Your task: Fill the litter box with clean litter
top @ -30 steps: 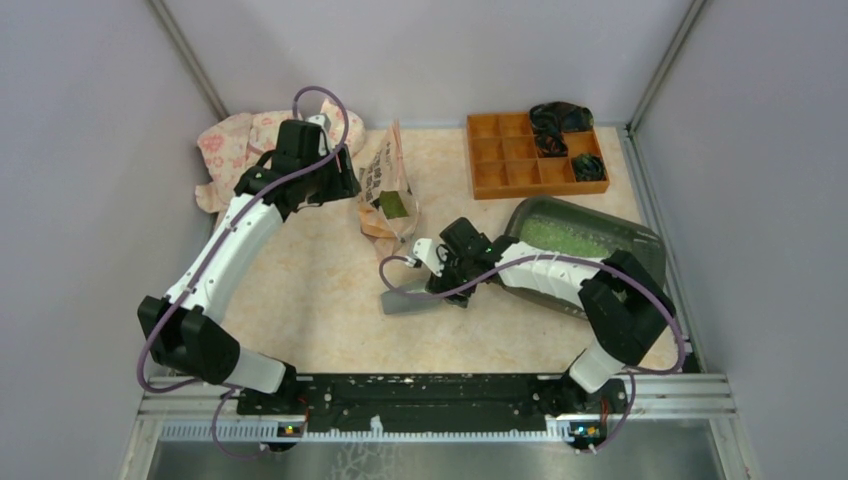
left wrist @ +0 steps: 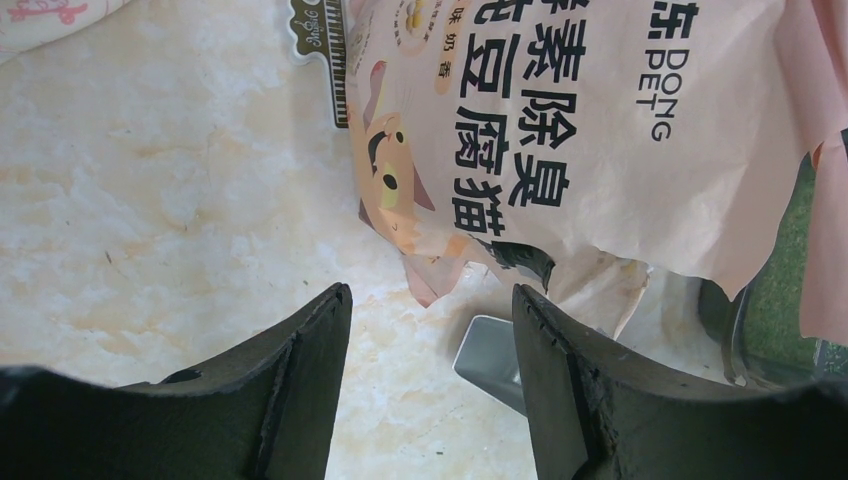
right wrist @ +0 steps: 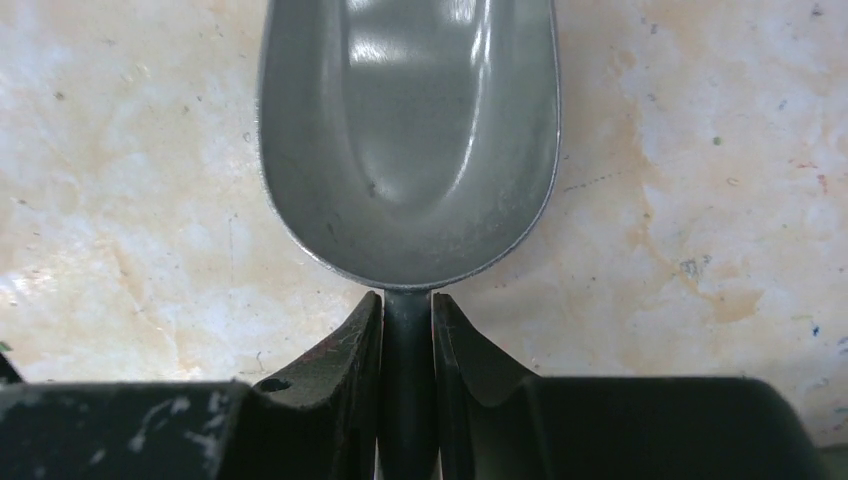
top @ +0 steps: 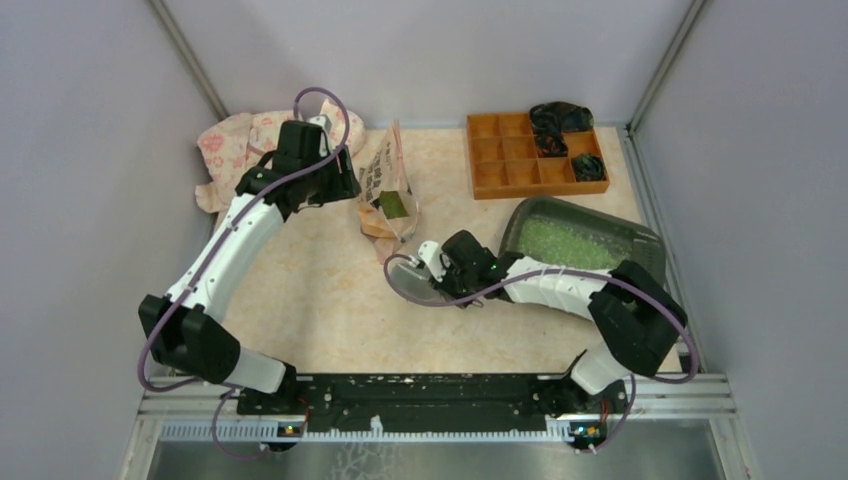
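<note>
A paper litter bag [top: 385,190] stands open at the back centre, its printed side [left wrist: 560,120] filling much of the left wrist view. My left gripper is open beside it, nothing between its fingers. Below lies a grey scoop [top: 415,280], its bowl [right wrist: 408,130] empty in the right wrist view. My right gripper has its fingers closed round the dark handle, just behind the bowl. The grey litter box [top: 632,242] with green contents stands at the right, partly behind my right arm.
A wooden divided tray [top: 492,175] with dark bundles sits at the back right. Pink flowered cloth [top: 225,145] lies at the back left. The table [top: 320,310] is clear at the front left.
The scoop and my right gripper have shifted and turned slightly, the scoop's far end moving up and right in the top view. The left arm is practically still.
</note>
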